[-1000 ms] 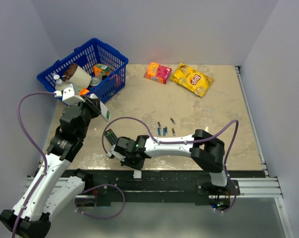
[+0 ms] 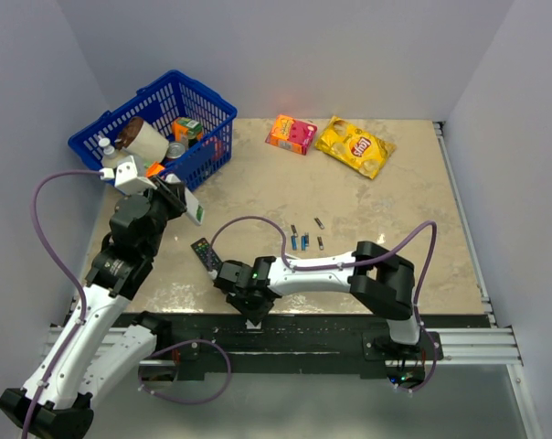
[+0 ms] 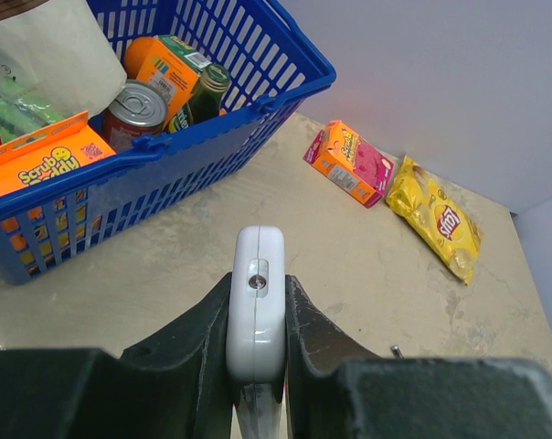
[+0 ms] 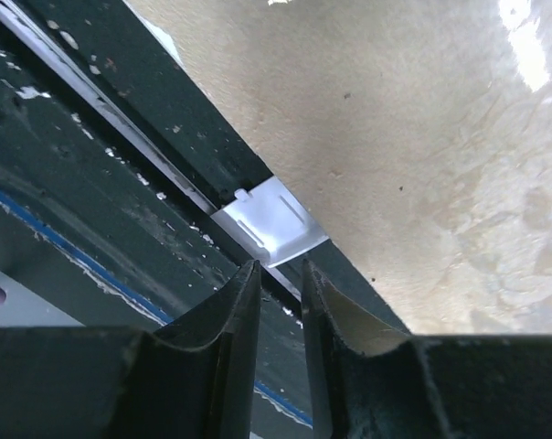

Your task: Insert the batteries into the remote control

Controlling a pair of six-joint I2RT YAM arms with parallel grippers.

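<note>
My left gripper is shut on a white remote control (image 3: pixel 259 245), seen end-on in the left wrist view. From above, this remote (image 2: pixel 194 209) hangs beside the blue basket. At the table's front edge lies a small white cover (image 4: pixel 270 218) with a little tab, apparently a battery cover. My right gripper is just short of it, pointing down, fingers parted, nothing between the fingers. Mid-table are two blue batteries (image 2: pixel 294 243) and several small dark ones (image 2: pixel 320 243). A black remote (image 2: pixel 204 254) lies left of the right arm.
The blue basket (image 2: pixel 219 165), full of groceries, stands at the back left. A pink-orange box (image 2: pixel 291 133) and a yellow chip bag (image 2: pixel 355 147) lie at the back. A dark rail (image 2: pixel 340 340) runs along the front edge. The table's right side is clear.
My right gripper has turned and swung down toward the white cover at the front edge, partly covering it from above. The left arm and its white remote have stayed still.
</note>
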